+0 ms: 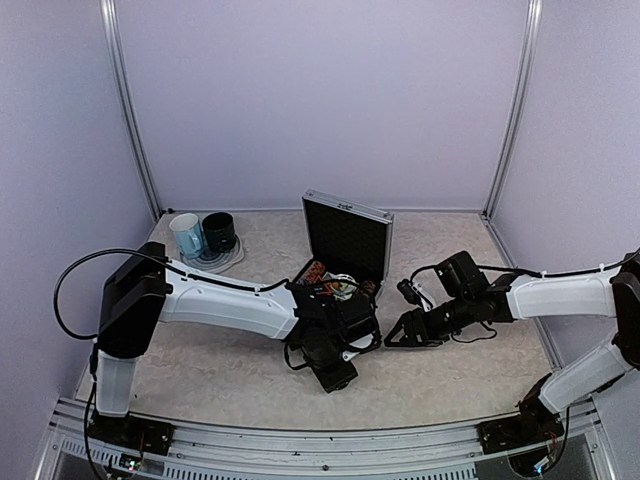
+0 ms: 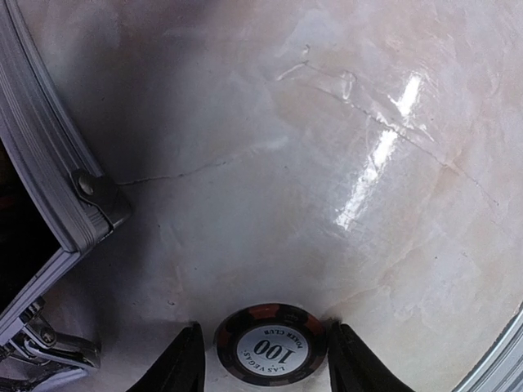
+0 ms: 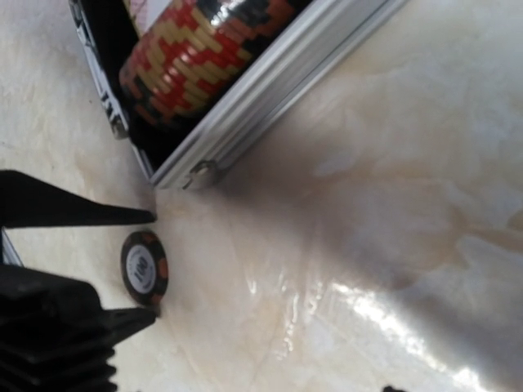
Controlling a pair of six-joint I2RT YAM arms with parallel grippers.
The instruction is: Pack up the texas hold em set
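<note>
A single black and orange poker chip (image 2: 274,345) with a white "100" face lies on the table near the case corner. My left gripper is partly open, its two fingers standing either side of the chip with narrow gaps. The right wrist view shows the same chip (image 3: 144,265) between those left fingers. A silver case (image 3: 270,90) holds red, yellow and black chip stacks (image 3: 196,57); its dark-lined lid (image 1: 345,240) stands raised. To the right of the left hand, my right gripper (image 1: 400,335) is open, holding nothing, its fingers mostly out of its wrist view.
A light blue mug (image 1: 186,235) and a black mug (image 1: 219,232) stand on saucers at the back left. The left arm crosses in front of the case and partly hides it. Table is clear at the front and far right.
</note>
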